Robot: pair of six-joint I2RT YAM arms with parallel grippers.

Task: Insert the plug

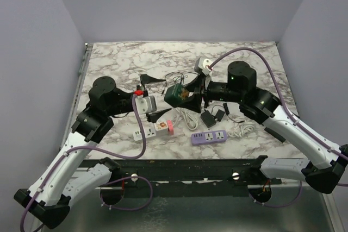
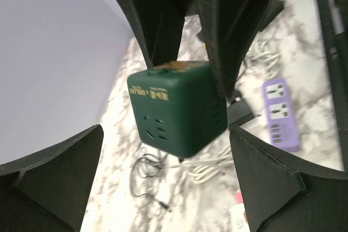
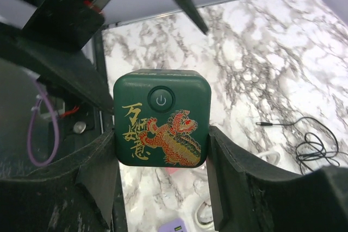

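Observation:
A dark green cube-shaped plug adapter (image 1: 175, 95) is held above the table between the two arms. My right gripper (image 1: 190, 95) is shut on it, and in the right wrist view the cube (image 3: 162, 118) shows a power button and a gold-and-red dragon to the camera. Socket slots on another face of the cube (image 2: 176, 110) appear in the left wrist view. My left gripper (image 1: 155, 96) stands open, the cube between its fingertips but not gripped. On the table lie a purple power strip (image 1: 209, 137) and a white power strip (image 1: 144, 133).
A white block with a pink end (image 1: 163, 127) sits against the white strip. Black adapters (image 1: 208, 118), coiled white cable (image 1: 242, 129) and thin black cable (image 2: 147, 169) lie about. The marble table's (image 1: 228, 52) back is clear.

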